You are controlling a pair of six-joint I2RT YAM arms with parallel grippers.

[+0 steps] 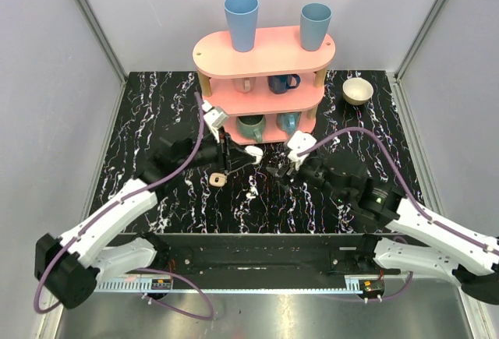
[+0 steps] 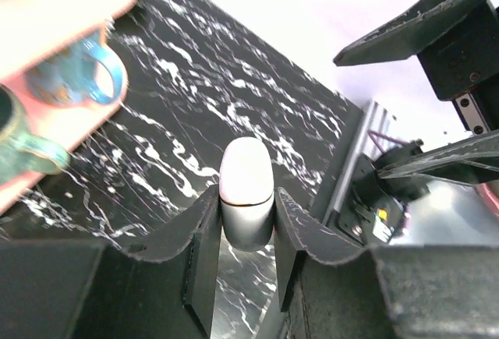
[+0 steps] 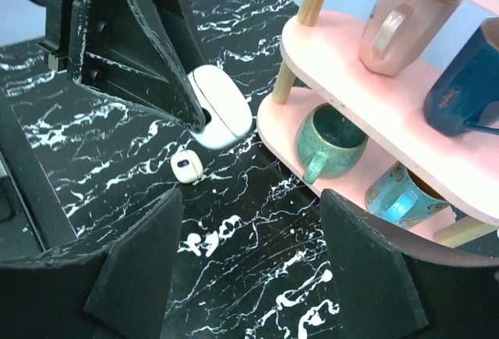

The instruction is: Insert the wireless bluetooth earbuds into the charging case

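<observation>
A small white rounded case (image 2: pixel 247 169) with a seam around it is pinched between the fingertips of my left gripper, raised above the table. It looks closed; no earbuds show. In the top view the case (image 1: pixel 254 153) points to the right from the left gripper (image 1: pixel 248 157). My right gripper (image 1: pixel 274 174) is just to the right of it, apart from the case, its fingers (image 3: pixel 140 253) spread with nothing between them. The right wrist view shows the case (image 3: pixel 221 105) ahead, towards upper left. A small cream squarish item (image 3: pixel 186 166) lies on the table.
Behind both grippers stands a pink tiered shelf (image 1: pixel 265 60) with cups and mugs, including a green mug (image 3: pixel 331 143) on its low tier. A cream bowl (image 1: pixel 357 90) is at the back right. Black marbled table (image 1: pixel 242 216) lies clear in front.
</observation>
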